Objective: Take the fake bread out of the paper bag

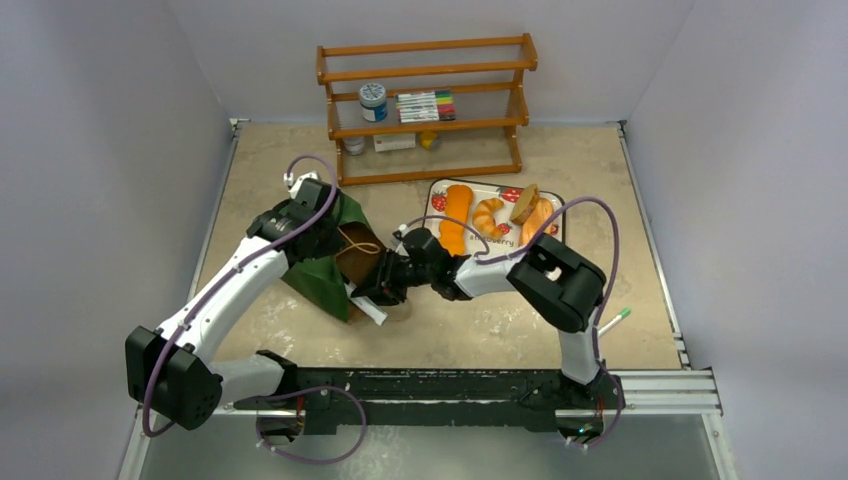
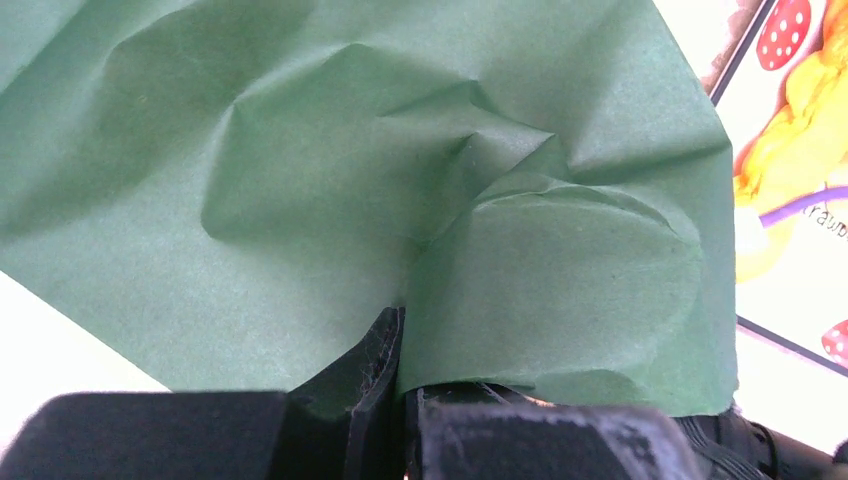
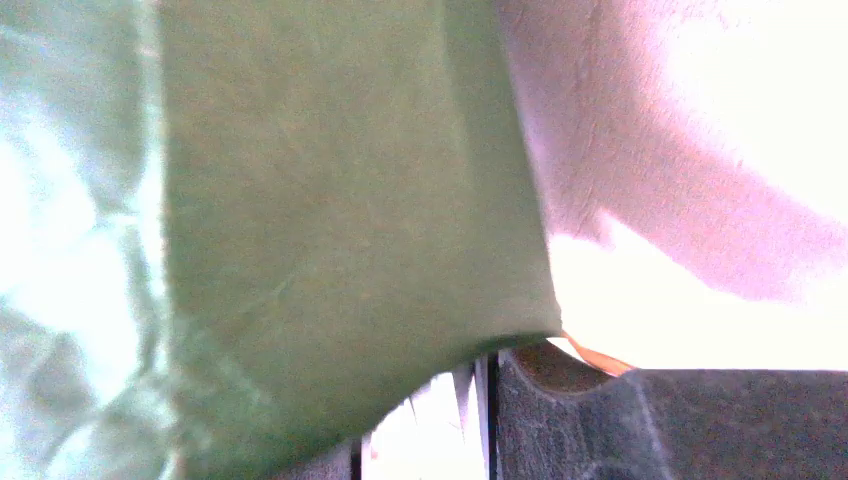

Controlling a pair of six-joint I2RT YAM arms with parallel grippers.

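Note:
The green paper bag [image 1: 322, 284] lies tilted on the left of the table, its brown inside [image 1: 357, 262] facing right. In the left wrist view, its green paper [image 2: 300, 200] runs down into my left gripper, shut on it. My right gripper [image 1: 372, 290] is low at the bag's mouth. The right wrist view has green paper [image 3: 350, 200] covering one finger; the other finger [image 3: 600, 430] stands apart from it, with the white handles of the tongs between. No bread shows inside the bag. Several fake breads, including an orange loaf [image 1: 457, 205] and a croissant [image 1: 487, 216], lie on the strawberry tray [image 1: 478, 243].
A wooden rack [image 1: 430, 178] with a jar [image 1: 373, 102] and markers [image 1: 425, 106] stands at the back. A green-capped pen [image 1: 615, 322] lies at the right. By the bag's mouth are the white handles of the tongs. The front middle of the table is clear.

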